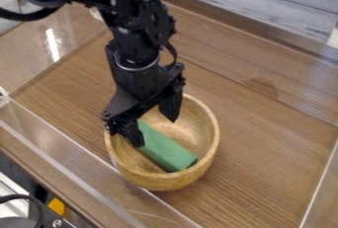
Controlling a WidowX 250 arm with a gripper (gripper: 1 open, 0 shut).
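Observation:
A wooden bowl (204, 143) sits on the wooden table, a green rectangular block (173, 153) lying in it. My black gripper (149, 114) reaches down into the bowl, open, with one finger beside the upper-left end of the block and the other farther back to the right. The upper end of the block is partly hidden by the gripper.
The table (264, 94) is bare to the right of and behind the bowl. Clear plastic edging runs along the left, and a pale wall stands at the back right.

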